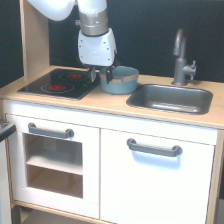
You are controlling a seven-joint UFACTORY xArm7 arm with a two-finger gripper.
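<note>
A blue-grey pot (122, 86) sits on the wooden counter between the stove and the sink. My gripper (101, 76) points down at the pot's left edge, its dark fingers close to or touching the rim. At this size I cannot tell whether the fingers are open or shut, or whether they hold part of the pot. The arm hides part of the wall behind.
Left of the pot lies a black stove (60, 85) with red burner rings. A steel sink (172, 98) with a grey faucet (181, 60) is to the right. Below are a white cupboard door (155, 185) and an oven with a window. The counter's front strip is clear.
</note>
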